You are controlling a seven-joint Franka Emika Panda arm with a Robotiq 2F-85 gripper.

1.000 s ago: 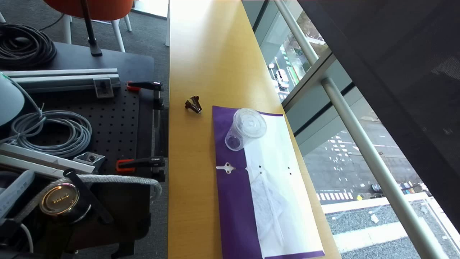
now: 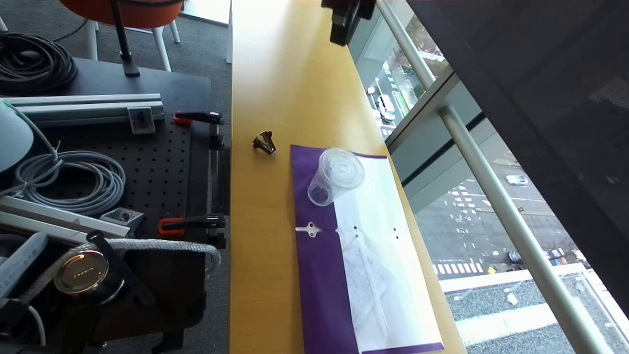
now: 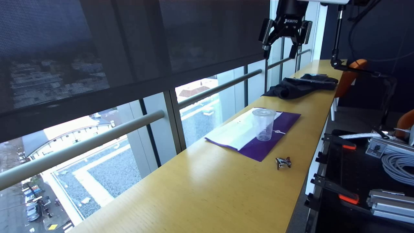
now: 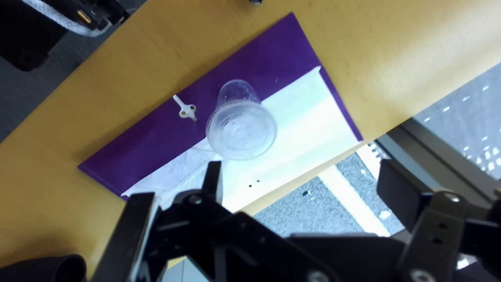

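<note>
A clear plastic cup with a lid (image 2: 340, 171) stands upright on an opened purple and white folder (image 2: 323, 283). The same cup (image 3: 264, 124) appears beyond the staple remover in exterior view 2. That small dark staple remover (image 3: 283, 162) rests on bare wood beside the folder. High above the table, my gripper (image 3: 280, 53) is open and empty, its fingers spread wide. From the wrist, the cup (image 4: 241, 127) lies past the fingertips, well apart from them. Only a dark piece of the gripper enters the top of exterior view 1.
The narrow wooden table (image 2: 265, 283) runs along a window with a metal rail (image 3: 217, 93). Dark cloth (image 3: 302, 86) lies farther along it. A black cart (image 2: 171, 171) with clamps and cables stands alongside. Bare wood surrounds the staple remover.
A dark part of my gripper now shows at the top of exterior view 1, where none showed a second ago. The cup, folder and staple remover have stayed put.
</note>
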